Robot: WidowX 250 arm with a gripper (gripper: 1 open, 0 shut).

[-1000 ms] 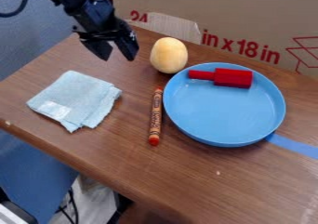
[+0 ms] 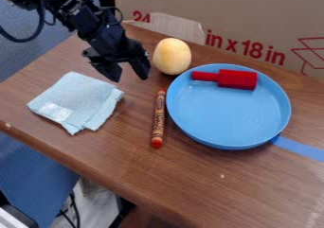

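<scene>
My black gripper (image 2: 127, 71) hangs low over the wooden table at the upper left, its fingers apart with nothing seen between them, just behind a folded pale blue cloth (image 2: 74, 105). A yellow egg-shaped object (image 2: 172, 56) stands to its right. An orange crayon-like stick (image 2: 158, 118) lies upright in the view between the cloth and a blue plate (image 2: 228, 118). A red object (image 2: 236, 78) lies on the plate's back part.
A cardboard box (image 2: 253, 24) stands along the back. Blue tape (image 2: 298, 149) runs from the plate to the right edge. The front of the table (image 2: 215, 194) is clear; its left edge drops away.
My gripper has moved slightly down toward the table since about a second ago. The objects on the table have not visibly moved.
</scene>
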